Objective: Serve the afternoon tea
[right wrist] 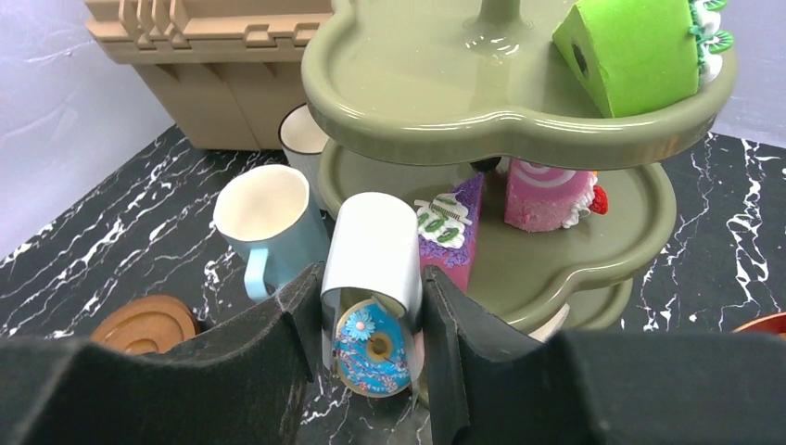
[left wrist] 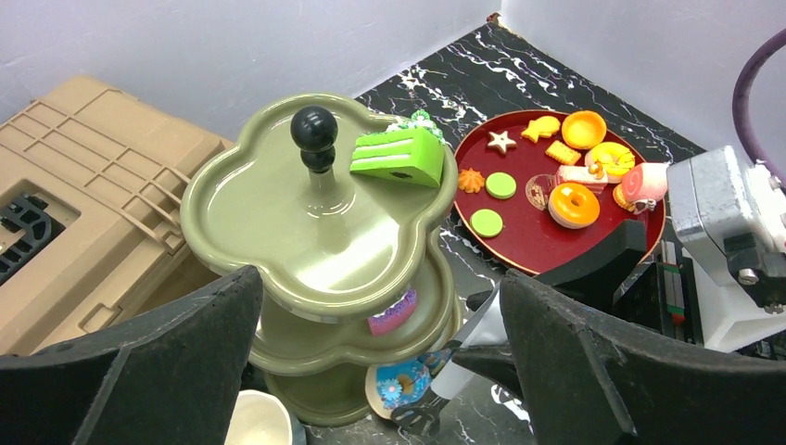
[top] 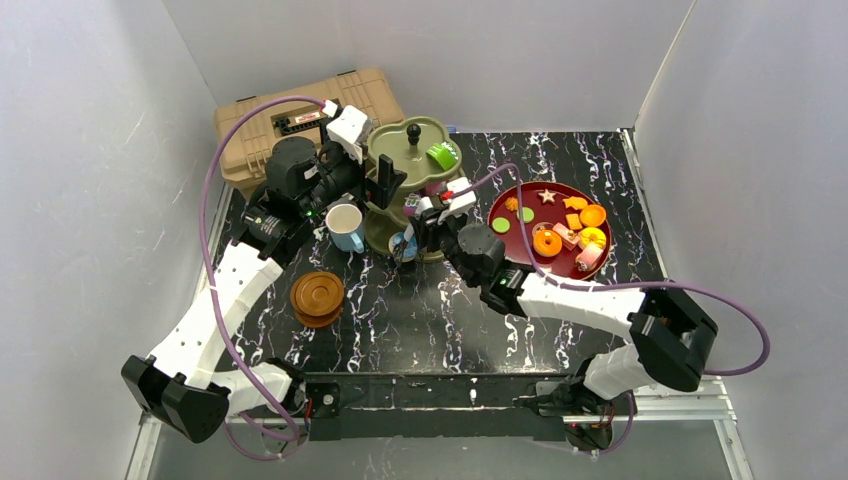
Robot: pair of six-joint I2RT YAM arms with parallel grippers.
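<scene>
The green three-tier stand [top: 390, 150] holds a green cake slice [left wrist: 394, 156] on top, with purple [right wrist: 450, 232] and pink [right wrist: 542, 199] cakes on the middle tier. My right gripper holds white-handled tongs [right wrist: 371, 232] at the bottom tier's front; a blue flowered donut [right wrist: 371, 357] sits at the tongs' end, though whether it is gripped by them is unclear. My left gripper [top: 385, 180] stands open above and left of the stand, empty. A light blue mug [top: 345, 232] is beside the stand.
A red plate [left wrist: 514, 236] of toy sweets lies at the right. Wooden coasters [top: 316, 295] sit front left. A tan case [top: 250, 150] fills the back left, with white walls around. The front middle of the marble surface is clear.
</scene>
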